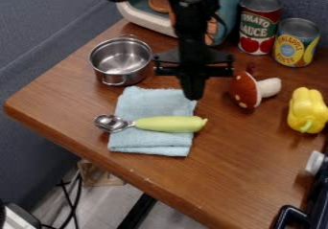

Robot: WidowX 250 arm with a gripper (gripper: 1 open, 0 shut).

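My black gripper hangs at the middle of the table, its tip just above the upper right part of a folded light-blue cloth; whether it is open or shut is unclear. On the cloth lies a metal scoop with a pale green handle, its head at the left end. A small steel pot stands to the upper left of the gripper. To the right sits a red-and-white toy mushroom, with a yellow pepper farther right.
A tomato sauce can and a yellow-labelled can stand at the back right. A teal appliance is behind the arm. A black object lies at the lower right. The table is clear at left.
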